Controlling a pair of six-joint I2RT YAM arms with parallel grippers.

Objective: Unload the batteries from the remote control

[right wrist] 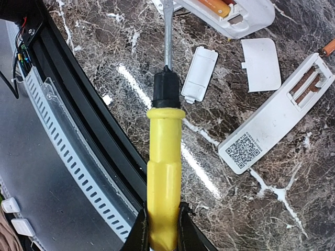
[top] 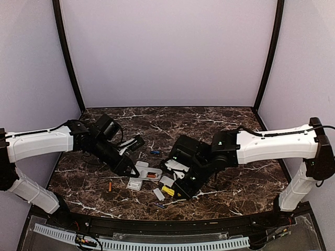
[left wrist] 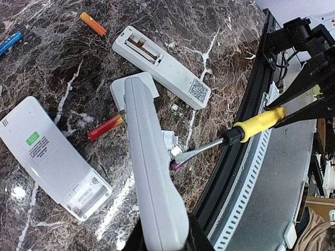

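Note:
In the left wrist view my left gripper is shut on a white remote (left wrist: 152,172), seen edge-on. The right wrist view shows this remote (right wrist: 251,16) with its bay open and orange batteries (right wrist: 213,6) inside. My right gripper is shut on a yellow-handled screwdriver (right wrist: 165,141), whose metal shaft points toward the remote. In the left wrist view the screwdriver tip (left wrist: 183,158) appears to the right of the held remote, overlapping a purple battery end (left wrist: 173,165); contact cannot be told.
A long remote (right wrist: 277,115) with an open empty bay and another white remote (left wrist: 52,157) lie on the marble table. Loose covers (right wrist: 200,74) lie between. Red (left wrist: 105,128), orange (left wrist: 93,24) and blue (left wrist: 9,42) batteries are scattered about.

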